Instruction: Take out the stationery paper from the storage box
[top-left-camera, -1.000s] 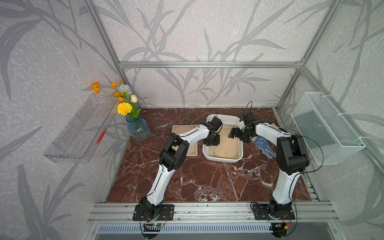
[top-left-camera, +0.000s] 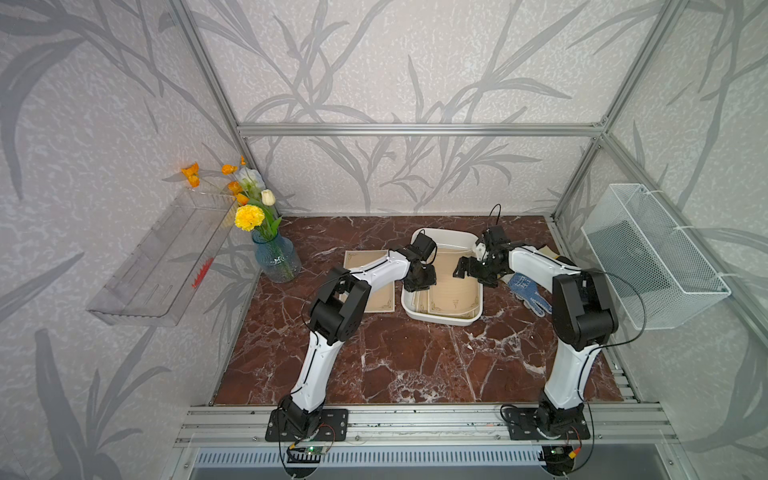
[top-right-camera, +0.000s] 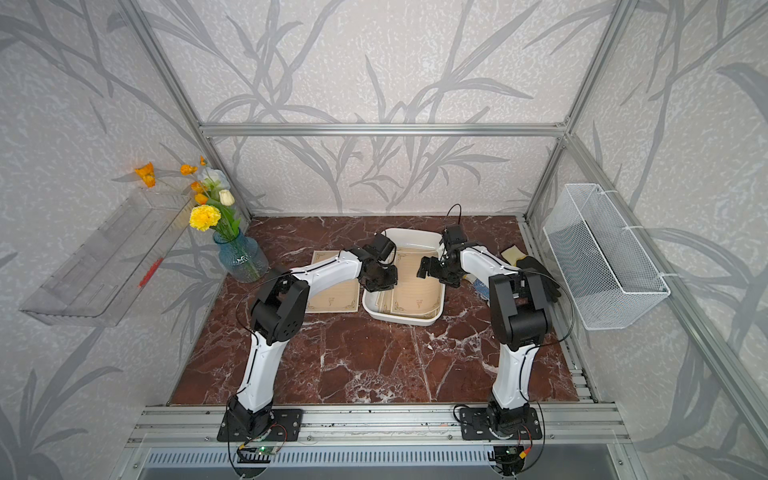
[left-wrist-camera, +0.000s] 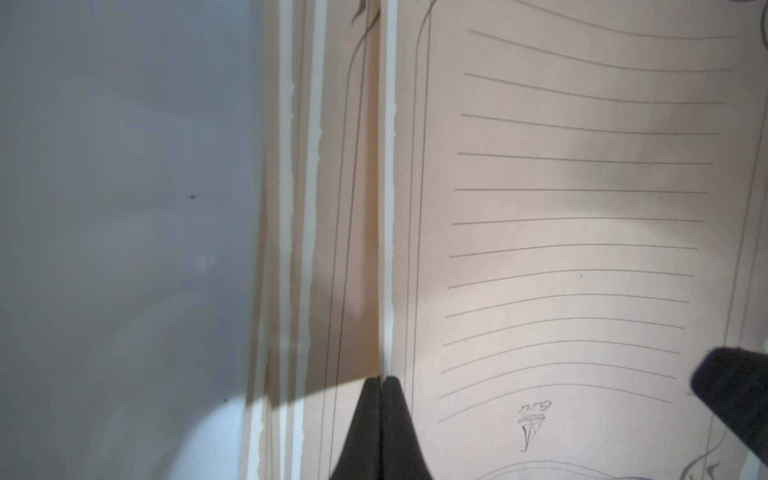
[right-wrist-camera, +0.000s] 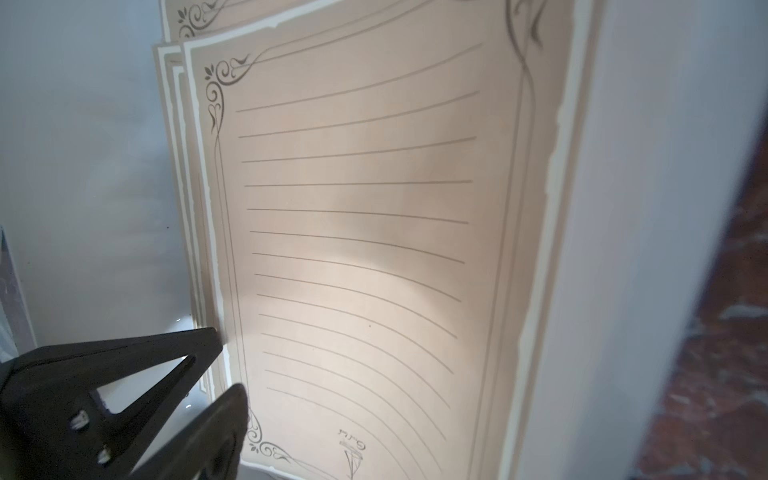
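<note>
Beige lined stationery paper (top-left-camera: 452, 281) lies in the white storage box (top-left-camera: 440, 320), several sheets in a slightly fanned stack. My left gripper is shut at the top sheet's left edge, which runs straight to its fingertips. Whether that thin edge is pinched, I cannot tell. A shadowed gap shows beneath this edge, and the sheet bows slightly. My right gripper is open astride the box's right wall, one finger inside and one outside, with no sheet between them. Another beige sheet (top-left-camera: 384, 300) lies on the table left of the box.
A blue glove (top-left-camera: 528, 292) and dark items lie right of the box. A glass vase with flowers (top-left-camera: 277, 256) stands at the left. Wall baskets (top-left-camera: 656, 256) hang at the sides. The front of the table is clear.
My left gripper and the box have shifted slightly left. The right gripper has drifted a little left as well. The top sheet appears more bowed in the box.
</note>
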